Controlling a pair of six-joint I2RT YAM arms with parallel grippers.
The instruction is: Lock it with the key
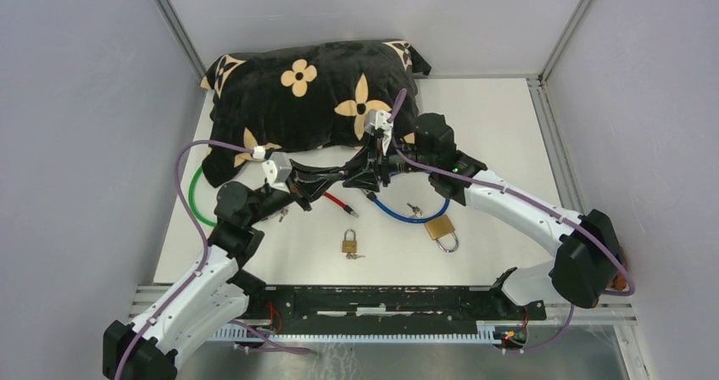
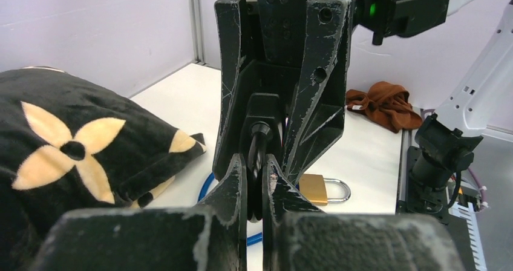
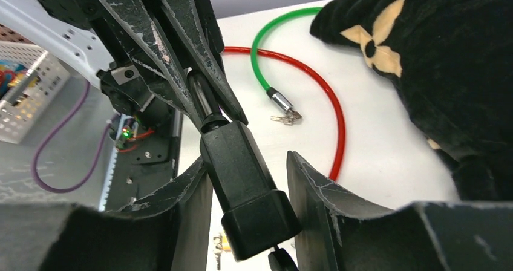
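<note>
In the right wrist view a black lock body (image 3: 233,156) stands slantwise between the fingers of my right gripper. A shiny dark rod (image 3: 204,95), apparently its shackle, runs from the body's top end. My left gripper is shut on that rod (image 2: 259,139), facing the other gripper. A small black piece (image 3: 282,259) on a thin stem shows below the body; it may be a key, but I cannot tell. From above, both grippers meet over the table and hide the lock. Whether the rod is fully seated cannot be seen.
A brass padlock with keys (image 1: 349,246) lies below the grippers, and a larger one (image 1: 439,229) to the right. Blue (image 1: 394,215), red (image 3: 330,95) and green (image 3: 260,47) cable locks rest around them. A dark flowered cushion (image 1: 314,100) fills the back.
</note>
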